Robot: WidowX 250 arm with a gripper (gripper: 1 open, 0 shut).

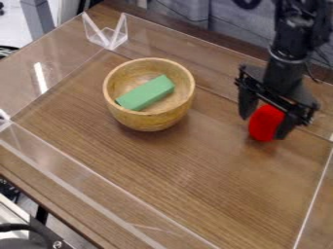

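My gripper (267, 107) is at the upper right of the table, lowered over a red object (267, 124), with dark fingers on either side of it; whether they touch it is unclear. A yellow bowl (166, 73) sits left of centre with a green block (144, 91) inside it.
A small clear object (104, 29) stands at the top left. The wooden table (156, 185) is otherwise clear across its front and left. The table's far edge runs along the upper right.
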